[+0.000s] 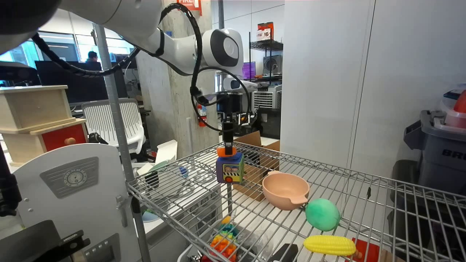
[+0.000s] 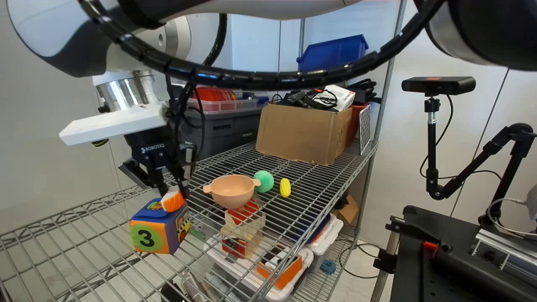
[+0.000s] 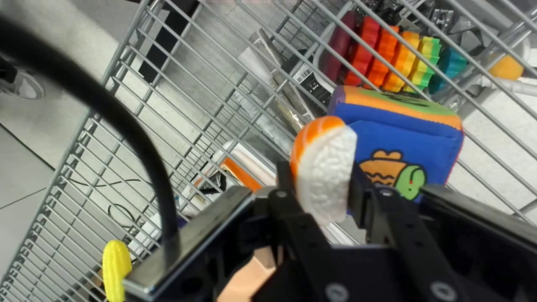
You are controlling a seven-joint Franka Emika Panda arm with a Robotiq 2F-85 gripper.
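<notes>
A toy sushi piece [image 3: 327,171], orange on top with white rice below, is pinched between the fingers of my gripper. In exterior view 2 the sushi [image 2: 172,199] is at the top edge of a soft picture cube [image 2: 153,226] with a green "3" circle; whether the two touch I cannot tell. The cube [image 1: 230,169] rests on the wire shelf in exterior view 1, with my gripper [image 1: 228,146] just above it. A pink bowl [image 1: 285,190] stands beside the cube, followed by a green ball [image 1: 322,214] and a yellow corn cob [image 1: 330,245].
The wire shelf [image 2: 65,240] has bare room in front of and left of the cube. A cardboard box [image 2: 297,133] and a grey bin [image 2: 224,128] stand at its far end. Stored toys on the level below show through the wires.
</notes>
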